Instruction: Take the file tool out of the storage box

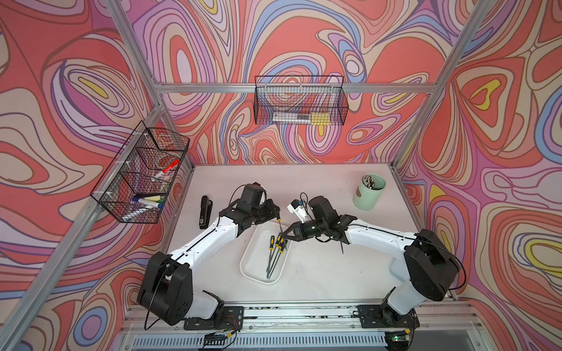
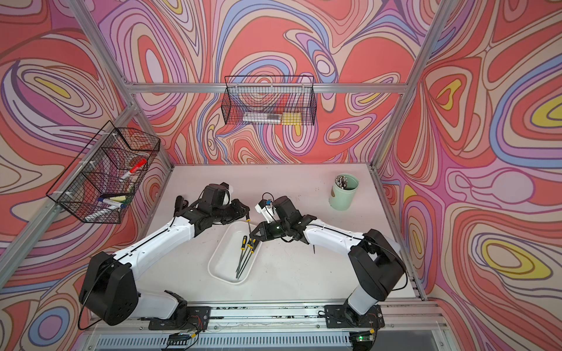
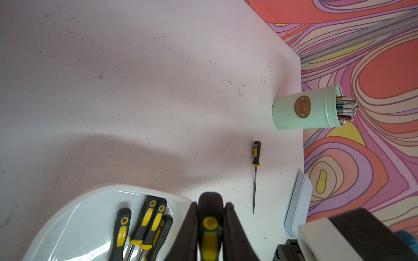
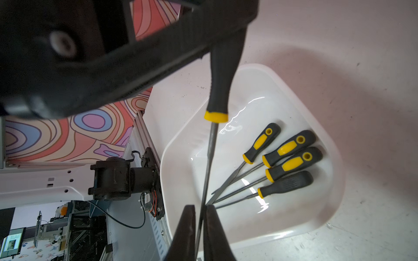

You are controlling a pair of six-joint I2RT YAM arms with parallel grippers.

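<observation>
My left gripper (image 1: 275, 211) is shut on the black handle of a file (image 4: 223, 82) and holds it up with the blade pointing down over the storage box. In the left wrist view, the handle's yellow inset shows between the fingers. Right beside the thin metal blade, my right gripper stands part open, one finger on either side of it. Whether the pads touch the blade is not clear. The white storage box (image 4: 300, 108) holds several other black-and-yellow-handled files (image 4: 294, 165).
A single file (image 3: 256, 156) lies on the table to the right. Behind it stands a green pencil cup (image 1: 364, 197). A black stapler-like object (image 1: 204, 211) is at the left. Much of the tabletop is bare.
</observation>
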